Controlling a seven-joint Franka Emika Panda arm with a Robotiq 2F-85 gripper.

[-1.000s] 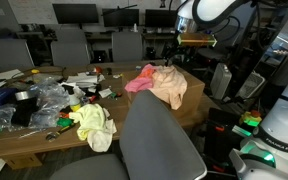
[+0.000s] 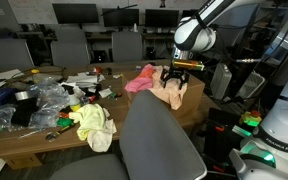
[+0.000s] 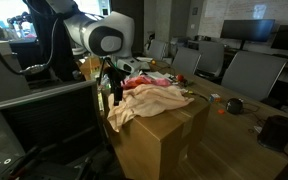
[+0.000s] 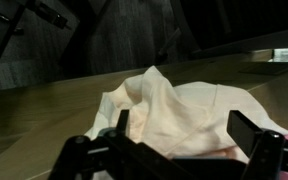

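Observation:
A peach cloth (image 3: 149, 101) lies spread over the corner of a cardboard box, one part hanging past the edge. In the wrist view the cloth (image 4: 174, 112) fills the space below and between the two black fingertips. My gripper is open above it, its fingers wide apart and nothing held. In exterior view 1 the gripper (image 2: 175, 80) is low over the cloth (image 2: 168, 93), partly covering it. Whether the fingertips touch the cloth cannot be told.
A pink cloth (image 2: 141, 79) lies beside the peach one. Farther along the wooden table are a yellow-white cloth (image 2: 95, 127) and several small items. A grey chair back (image 2: 156, 140) stands at the table's front edge.
The arm has come down and toward the front from above the table, bringing the gripper low over the peach cloth. The cloth seems unmoved.

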